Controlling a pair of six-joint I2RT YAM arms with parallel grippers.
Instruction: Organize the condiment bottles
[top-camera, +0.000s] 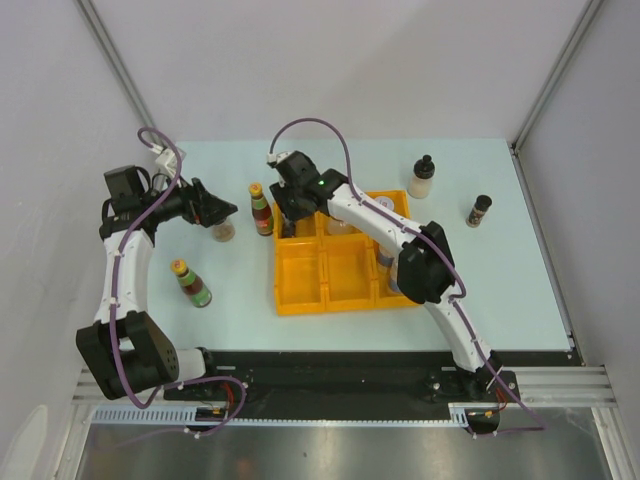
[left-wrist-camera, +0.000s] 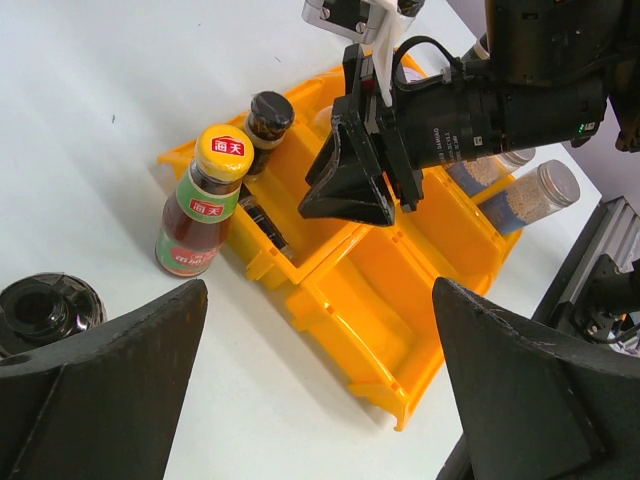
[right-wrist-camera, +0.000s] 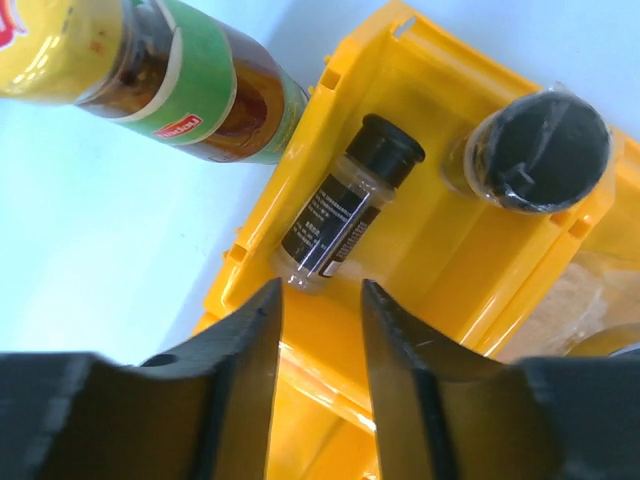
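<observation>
My right gripper hangs part open over the upper-left compartment of the orange organizer (top-camera: 348, 308), with nothing between its fingers. Below it a small black-capped spice jar (right-wrist-camera: 330, 222) lies along that compartment's side, beside a standing dark-topped jar (right-wrist-camera: 545, 150). A yellow-capped sauce bottle (left-wrist-camera: 195, 225) stands outside the organizer at that corner. My left gripper (top-camera: 210, 205) is open at the table's left, above a short jar (top-camera: 224, 230) and a dark-lidded top (left-wrist-camera: 45, 312) seen close in its wrist view. A green-labelled bottle (top-camera: 192, 285) stands at the front left.
A black-topped bottle (top-camera: 421, 180) and a small dark-capped jar (top-camera: 478, 212) stand at the right of the table. Spice jars (left-wrist-camera: 530, 197) fill the organizer's right side. The lower compartments (left-wrist-camera: 370, 330) in the middle and left are empty. The table is otherwise clear at the front and far right.
</observation>
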